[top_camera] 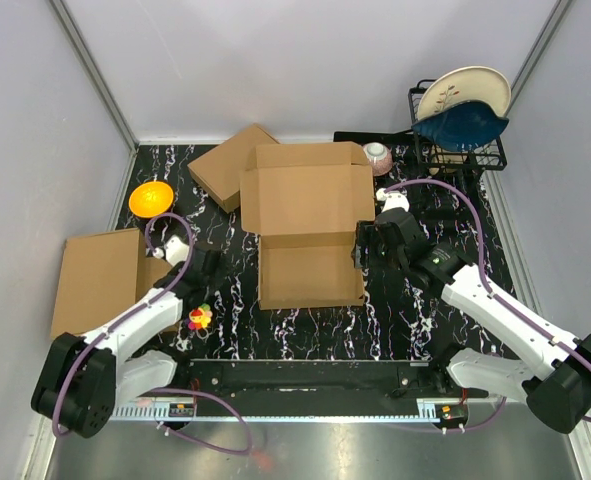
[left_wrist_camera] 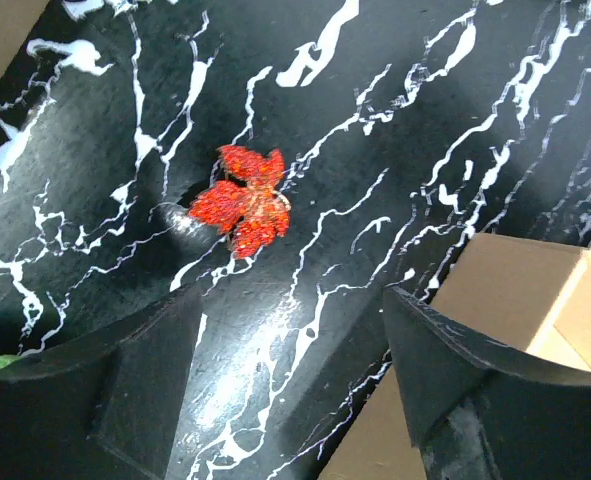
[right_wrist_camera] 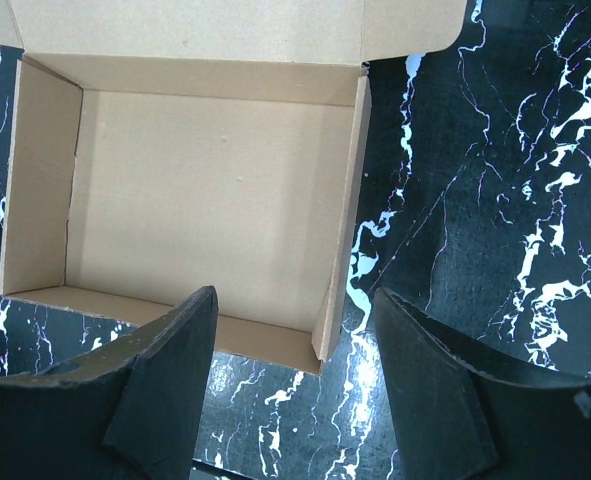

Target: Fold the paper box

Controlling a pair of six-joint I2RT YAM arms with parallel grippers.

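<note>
An open cardboard box (top_camera: 310,271) stands in the middle of the black marbled table, its lid (top_camera: 307,200) spread flat toward the back. In the right wrist view the box's walls (right_wrist_camera: 43,175) are upright around an empty floor. My right gripper is open over the box's front right corner, nothing between its fingers; whether it touches the wall I cannot tell. To the left of the box my left gripper also stands open, with bare table and a red-orange clip (left_wrist_camera: 243,205) beyond its fingers. The box's edge (left_wrist_camera: 485,290) shows at its lower right.
Another cardboard box (top_camera: 100,280) lies at the left, and a closed one (top_camera: 230,167) at the back. A yellow bowl (top_camera: 151,199), a flower toy (top_camera: 200,317), a pink cup (top_camera: 378,158) and a dish rack (top_camera: 445,155) stand around. Table right of the box is free.
</note>
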